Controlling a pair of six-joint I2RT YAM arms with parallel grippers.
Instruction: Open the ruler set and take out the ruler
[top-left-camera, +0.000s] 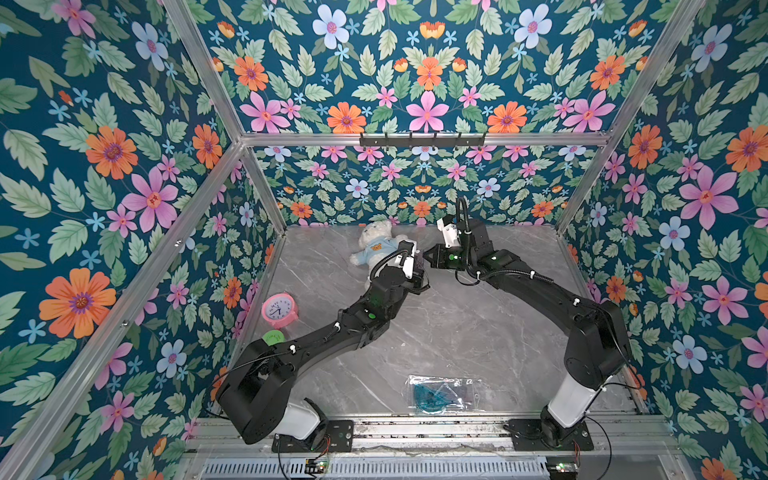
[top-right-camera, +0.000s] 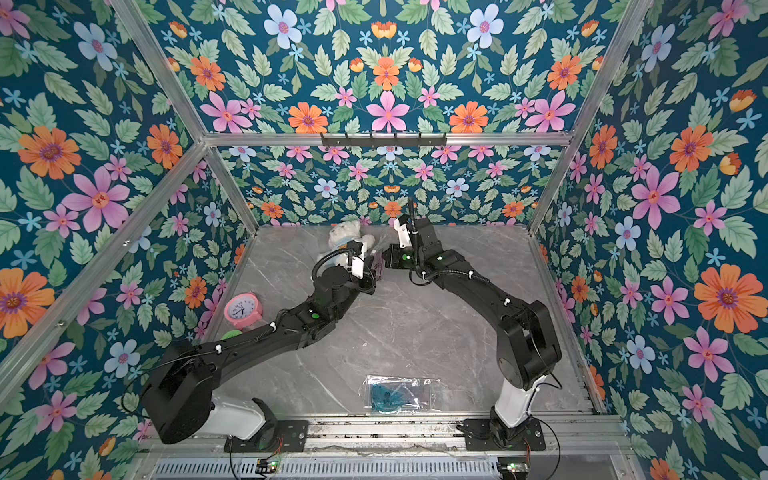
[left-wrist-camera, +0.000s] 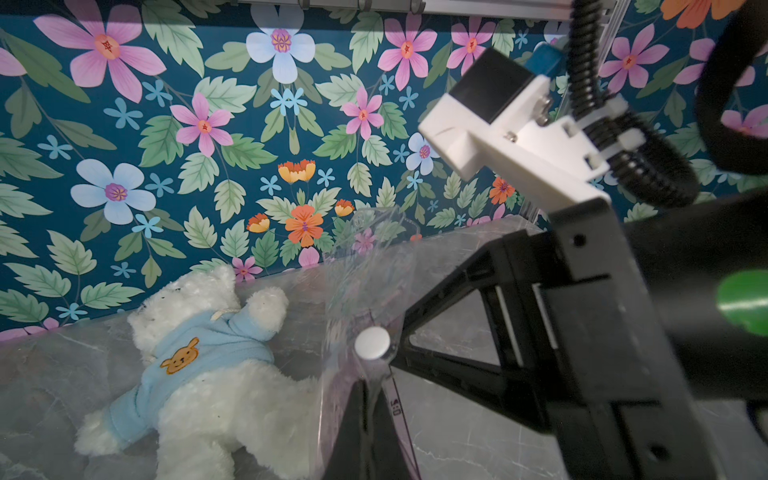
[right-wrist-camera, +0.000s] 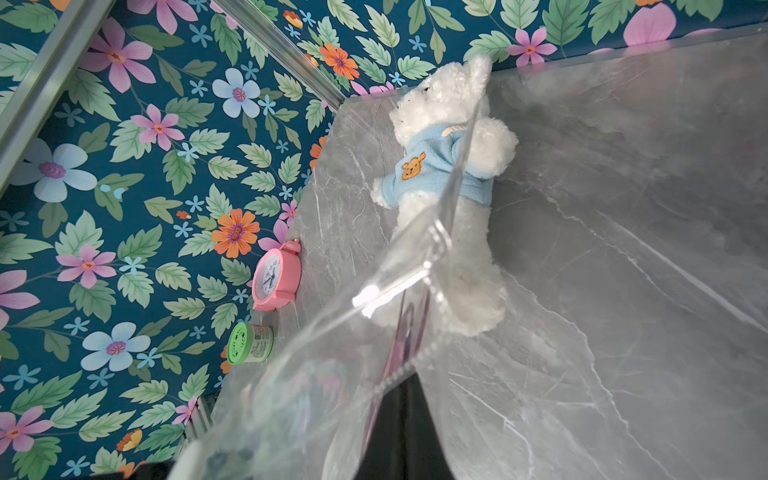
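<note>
A clear pouch (left-wrist-camera: 352, 280) with a pink ruler (right-wrist-camera: 396, 352) inside and a white snap button (left-wrist-camera: 372, 342) stands upright between my grippers in mid-table. My left gripper is shut on it below the button, pointing toward the back. My right gripper is shut at the pouch from the right; the right wrist view shows plastic film over its fingertips, though whether it pinches the film is hard to tell. A second clear pack (top-left-camera: 444, 393) with teal contents lies at the front edge.
A white bear in a blue shirt (left-wrist-camera: 200, 352) lies just behind the grippers. A pink alarm clock (top-left-camera: 279, 309) and green tub (top-left-camera: 273, 337) stand at the left edge. The table's front middle and right are mostly clear.
</note>
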